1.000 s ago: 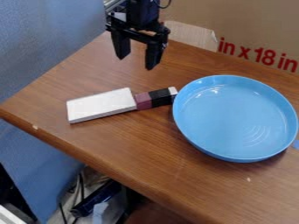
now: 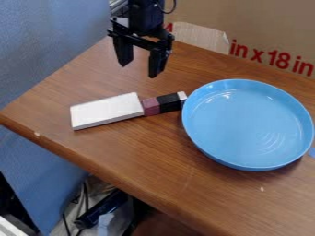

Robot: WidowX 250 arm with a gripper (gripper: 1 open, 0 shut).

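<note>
My black gripper (image 2: 140, 57) hangs open over the back left of the wooden table, its two fingers apart with nothing visible between them. Below it lies a long flat object with a white section (image 2: 106, 111) and a dark maroon and black section (image 2: 160, 104) with a small white tip. To its right sits a round light blue plate (image 2: 246, 126), close beside that tip.
A cardboard box (image 2: 262, 28) with red print stands behind the table. A blue padded surface (image 2: 37, 55) is at the left. The table's front left edge drops to cluttered floor. The table is clear around the gripper.
Over the last second the gripper has shifted slightly downward and left in the view. The objects on the table have not moved.
</note>
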